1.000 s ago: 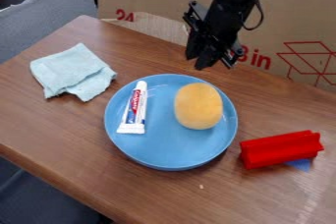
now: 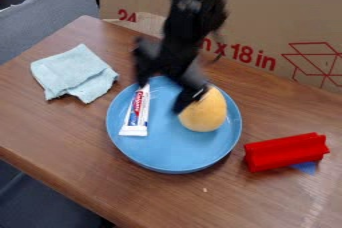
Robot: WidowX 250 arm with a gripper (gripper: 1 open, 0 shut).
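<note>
My gripper [image 2: 166, 80], black and motion-blurred, is low over the blue plate [image 2: 171, 157], open, one finger by the upper end of the toothpaste tube and the other at the upper left of the yellow round object [image 2: 203, 116]. The white toothpaste tube [image 2: 135, 115] lies on the plate's left side. The yellow object sits on the right side, partly covered by the gripper. Whether the fingers touch either thing I cannot tell.
A folded pale blue cloth [image 2: 74, 72] lies to the left on the wooden table [image 2: 147, 202]. A red object [image 2: 285, 152] lies at the right, on something blue. A cardboard box [image 2: 281, 32] stands along the back.
My gripper has come down and toward the front left, from above the back of the table to low over the plate. The objects appear unmoved.
</note>
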